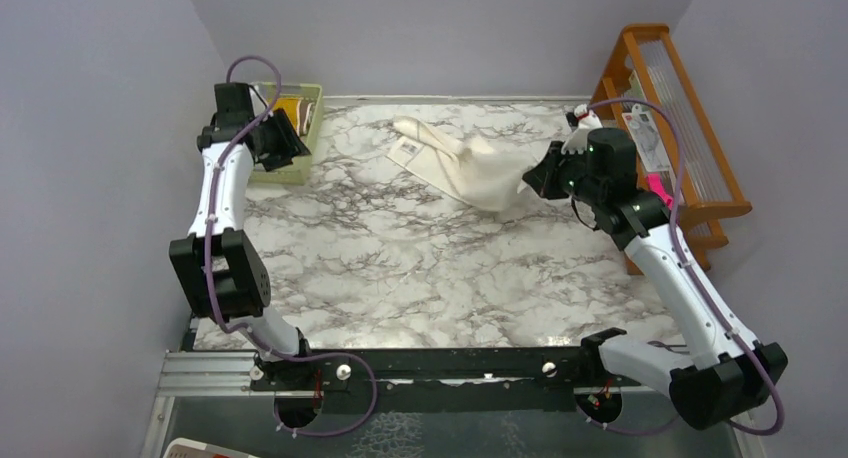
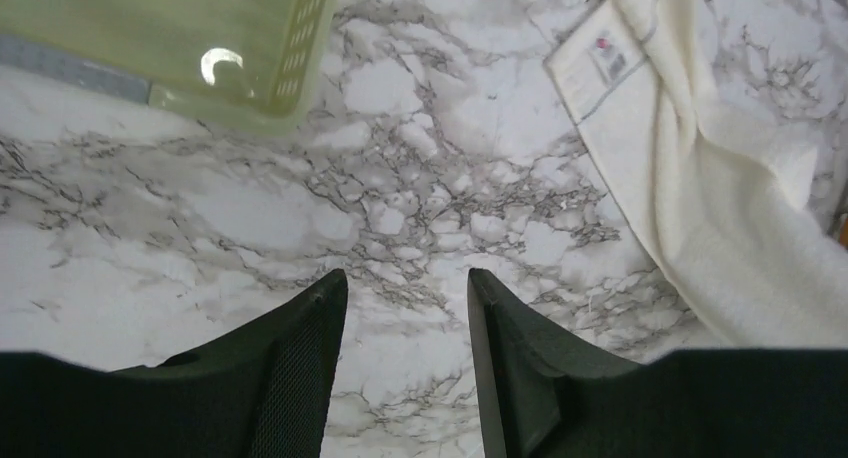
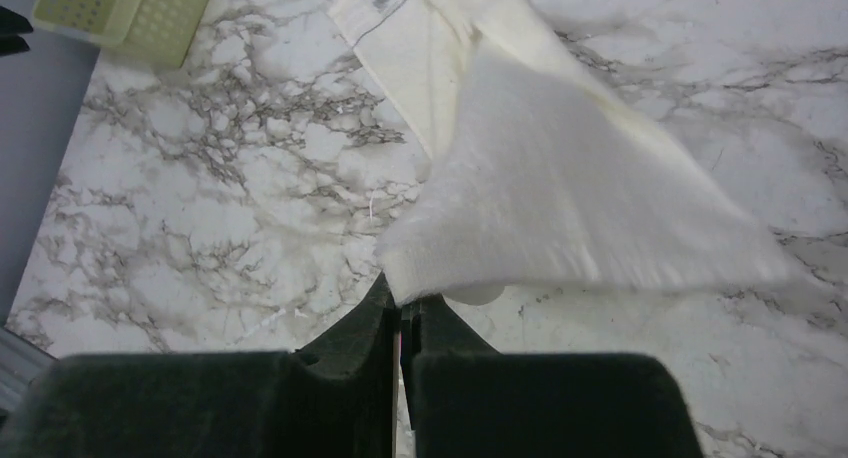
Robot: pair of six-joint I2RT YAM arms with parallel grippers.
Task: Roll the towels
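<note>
A cream towel (image 1: 470, 173) lies loosely folded and rumpled on the marble table (image 1: 400, 278), mostly right of centre. Its left part (image 2: 620, 88) is bunched, with a label showing. My right gripper (image 1: 530, 178) is shut on the towel's right end, which rises to the fingertips (image 3: 400, 318) in the right wrist view. My left gripper (image 1: 295, 148) stands open over the table beside the green basket, with nothing between its fingers; the towel lies to its right in the left wrist view (image 2: 407, 278).
The green basket (image 1: 314, 128) at the back left holds yellow and striped cloths. A wooden rack (image 1: 710, 138) with papers and a pink item stands at the right. The front half of the table is clear.
</note>
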